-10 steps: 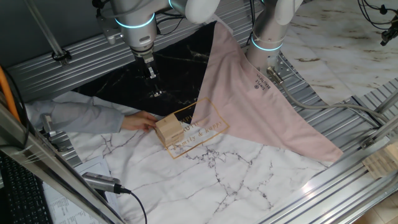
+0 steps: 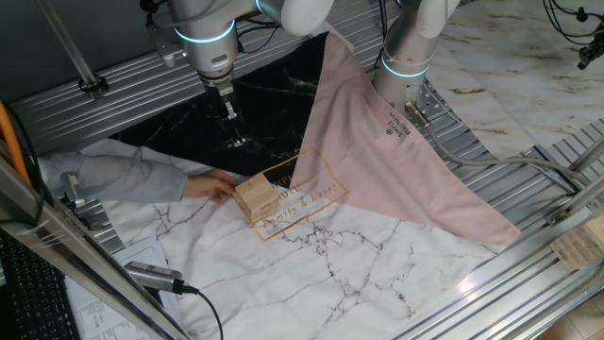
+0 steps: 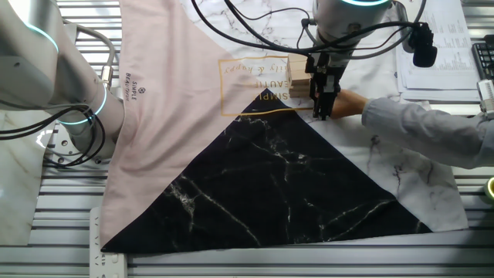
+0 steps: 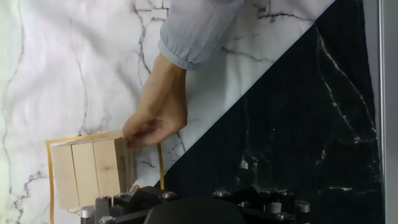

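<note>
A block of pale wooden pieces (image 2: pixel 255 198) sits on the cloth, over one end of the gold printed frame. In the wrist view the wooden block (image 4: pixel 93 171) shows several strips side by side at lower left. A person's hand (image 4: pixel 158 109) touches its edge. My gripper (image 2: pixel 234 129) hangs above the black part of the cloth, apart from the block. Along the bottom of the wrist view, the fingers (image 4: pixel 124 202) stand wide to either side, so the gripper looks open, with nothing seen between them.
The cloth has black (image 3: pixel 270 185), pink (image 2: pixel 363 142) and white marbled (image 2: pixel 311 274) areas. The person's sleeved arm (image 3: pixel 432 131) reaches in over it. My own arm's column (image 2: pixel 406 66) stands by the pink part. Metal posts and a cabled device (image 2: pixel 156 277) border the white area, which is mostly clear.
</note>
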